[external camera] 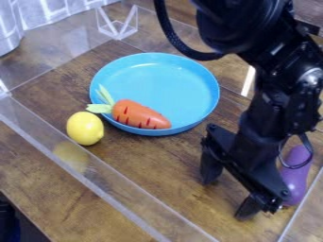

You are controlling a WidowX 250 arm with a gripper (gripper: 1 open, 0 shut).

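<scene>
The black gripper (229, 191) is low over the wooden table at the right, its fingertips spread apart near the surface with bare wood visible between them. A purple eggplant (296, 180) lies just to the right of the gripper, partly hidden behind it. A blue plate (171, 76) holds an orange toy carrot (139, 115) with green leaves. A yellow lemon (85, 129) sits on the table left of the plate.
Clear plastic walls (76, 180) border the table at left and right. A white object (10, 24) stands at the top left corner. The wood below the plate and left of the gripper is clear.
</scene>
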